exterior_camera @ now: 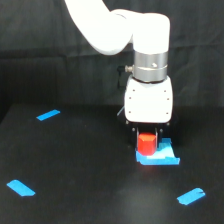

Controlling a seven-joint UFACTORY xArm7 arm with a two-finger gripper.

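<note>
My white gripper points straight down over a small red block right of centre. The block's top lies level with the fingertips, between or just in front of them. Whether the fingers touch its sides is too small to make out, so I cannot tell if they are open or shut on it. Behind and beneath the block is a light blue piece; the block hides part of it, and whether the two touch is unclear.
Blue tape strips mark the dark table at the back left, front left and front right. A dark curtain hangs behind. The table's left and middle are bare.
</note>
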